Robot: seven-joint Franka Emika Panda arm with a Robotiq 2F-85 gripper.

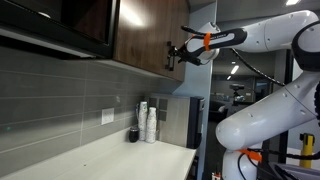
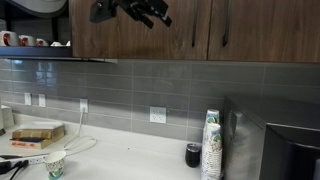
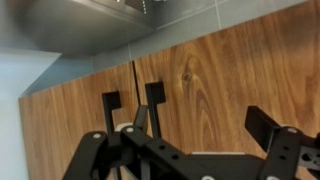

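My gripper stands open before the brown wooden cabinet doors [image 3: 225,75], nothing held between its widely spaced fingers. Two black bar handles [image 3: 155,98] show side by side in the wrist view, near the left finger [image 3: 122,148], the right-hand one within the gap. In exterior view 1 the gripper [image 1: 178,50] is raised beside the upper cabinet [image 1: 145,35]. Exterior view 2 shows the gripper [image 2: 158,14] high in front of the doors, left of a dark handle [image 2: 195,24]; whether it touches the wood cannot be told.
Stacked paper cups [image 2: 212,145] and a black container [image 2: 193,155] stand on the counter beside a large dark appliance [image 2: 250,135]. A lone cup [image 2: 56,164] is at the left. Mugs [image 2: 10,38] sit on an open shelf. The middle counter [image 2: 130,160] is clear.
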